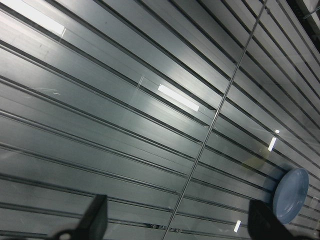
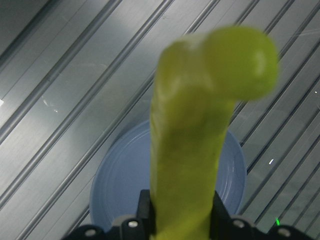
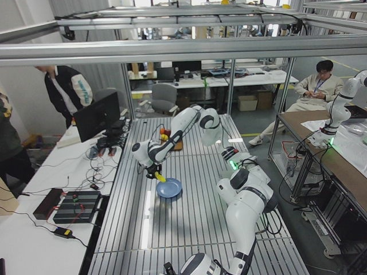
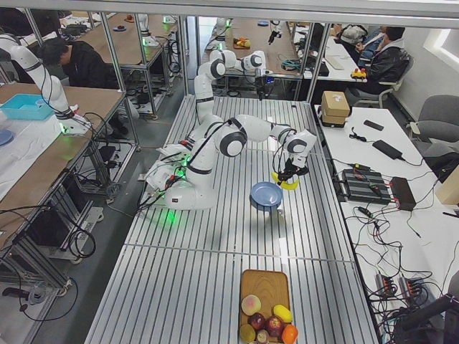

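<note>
My right gripper is shut on a yellow banana (image 2: pixel 185 125), held above a blue plate (image 2: pixel 120 180) on the slatted metal table. In the camera right view the banana (image 4: pixel 290 184) hangs just behind and beside the plate (image 4: pixel 266 199). My left gripper shows only blurred fingertips at the bottom of its wrist view, apart, with bare slats between them; the plate (image 1: pixel 290 195) lies off to its right there.
A wooden tray (image 4: pixel 262 283) of several fruits sits at one end of the table. A side desk (image 4: pixel 380 143) with cables and boxes runs along the table. Much of the slatted surface is clear.
</note>
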